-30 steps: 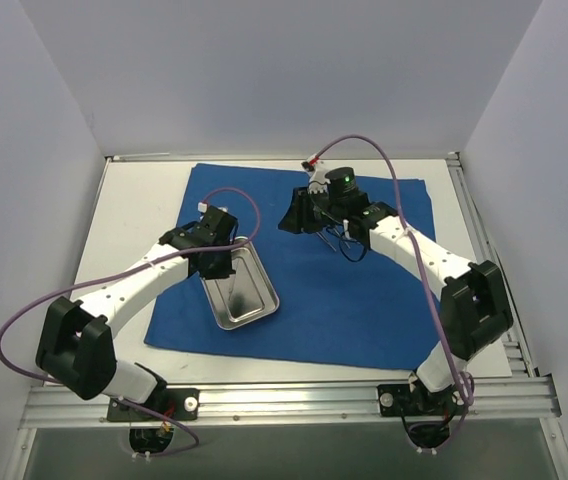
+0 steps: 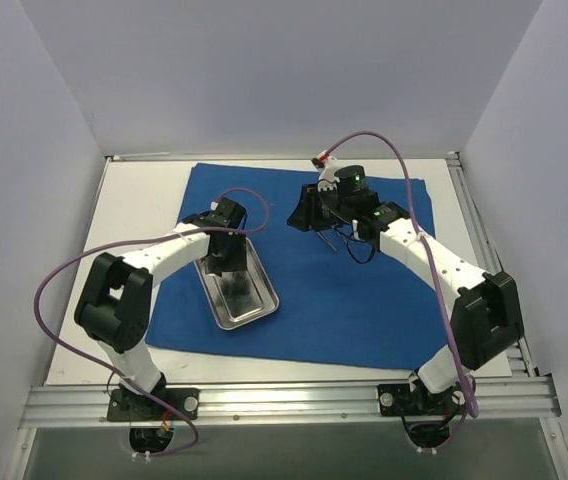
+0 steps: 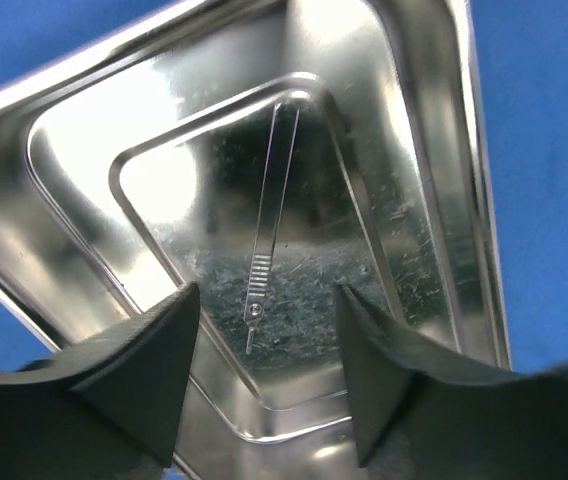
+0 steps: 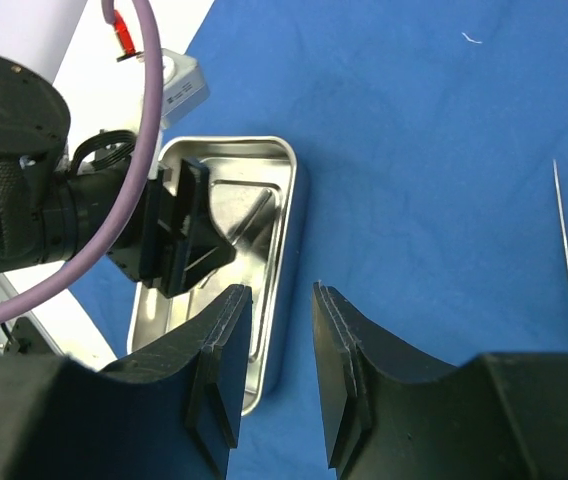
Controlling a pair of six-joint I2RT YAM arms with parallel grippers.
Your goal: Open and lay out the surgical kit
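Observation:
The metal tray (image 2: 251,312) rests on the left part of the blue cloth. On its floor lies one slender metal instrument (image 3: 261,260) with a ribbed grip. Over the tray is my left gripper (image 2: 228,262), its fingers apart on either side of the instrument's ribbed end in the left wrist view, with no contact visible. Above the cloth, right of the tray, hangs my right gripper, open with nothing between its fingers. A pair of thin metal tweezers lies on the cloth, and a small curved needle (image 4: 472,39) lies farther off.
The blue cloth (image 2: 364,320) is bare across its middle and front right. A purple cable (image 2: 134,242) loops along the left arm, another (image 2: 426,245) along the right. Walls enclose the sides and back of the table.
The left arm has swung toward the right, bringing its gripper farther over the tray. My right gripper has shifted slightly right. The tray has stayed put.

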